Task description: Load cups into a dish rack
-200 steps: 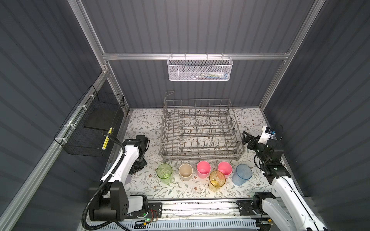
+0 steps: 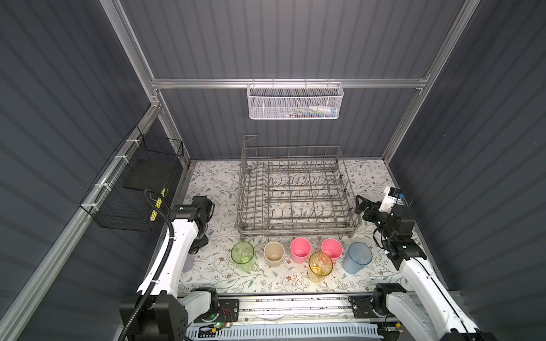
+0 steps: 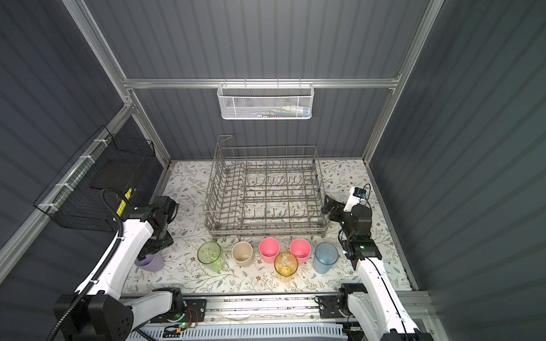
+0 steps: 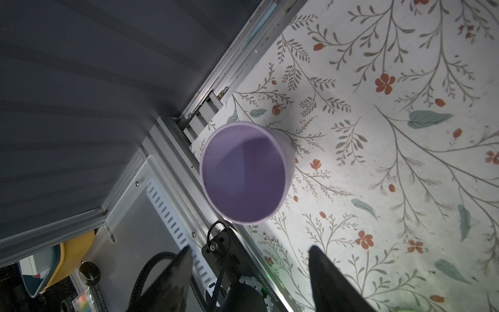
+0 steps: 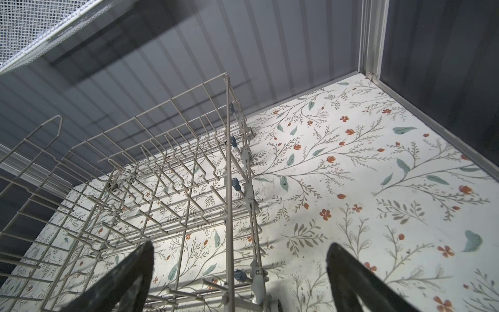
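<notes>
The empty wire dish rack (image 2: 295, 232) stands at the back middle. In front are green (image 2: 242, 255), beige (image 2: 274, 254), amber (image 2: 320, 267) and blue (image 2: 357, 258) cups, plus two pink cups (image 2: 300, 250). A purple cup (image 4: 241, 171) stands at the left edge, partly hidden by the left arm in the top views. My left gripper is open just above it, nothing between its fingers. My right gripper is open over the rack's right edge, holding nothing.
A black wire basket (image 2: 130, 199) hangs on the left wall, a white mesh basket (image 2: 294, 102) on the back wall. Bare table lies right of the rack and at the back left.
My left arm and gripper have risen slightly and shifted to the left. The right arm has moved barely, if at all; the cups are unmoved.
</notes>
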